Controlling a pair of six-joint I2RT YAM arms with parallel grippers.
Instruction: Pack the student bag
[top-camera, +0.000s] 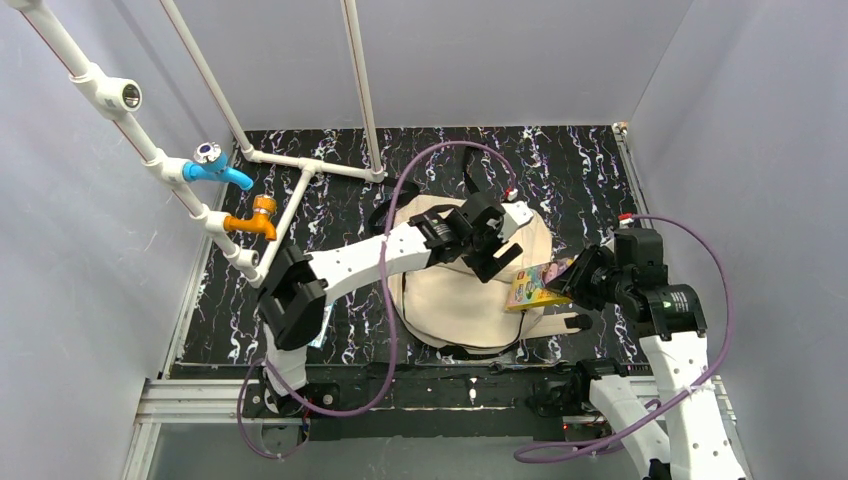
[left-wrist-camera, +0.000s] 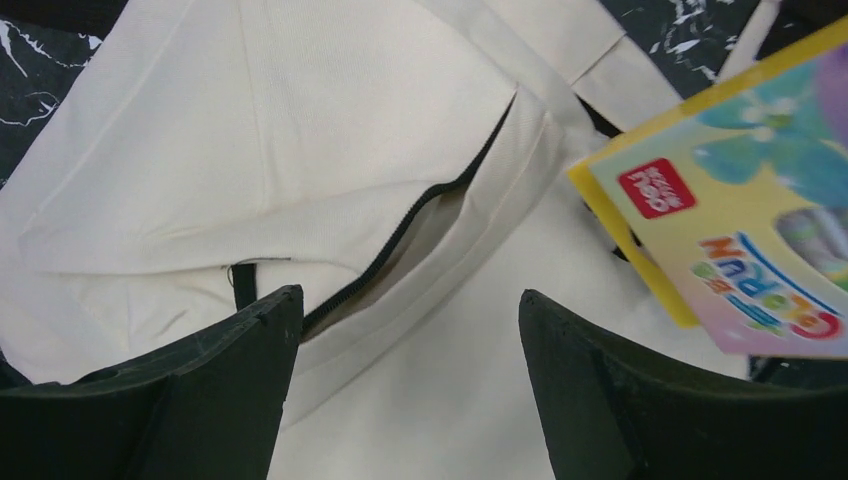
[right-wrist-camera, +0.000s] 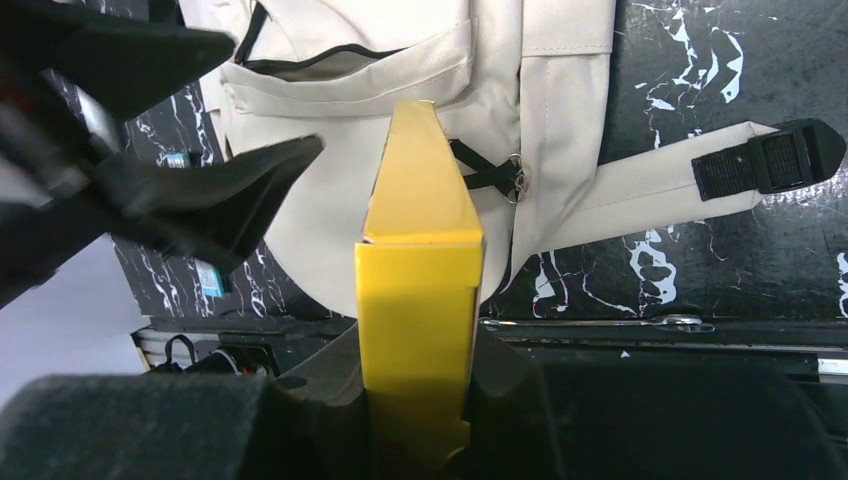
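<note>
The cream student bag lies flat on the dark marbled table. In the left wrist view its black-edged pocket opening gapes slightly. My left gripper is open above the bag, its two fingers well apart and nothing between them. A yellow box with colourful print is clamped in my right gripper. The box is held above the bag's right side, its printed face showing in the left wrist view. From above, the right gripper stands to the right of the left gripper.
A blue-and-white packet lies left of the bag, partly behind the left arm. The bag's strap with a black buckle runs out to the right. White pipes with a blue tap and an orange tap stand at the left.
</note>
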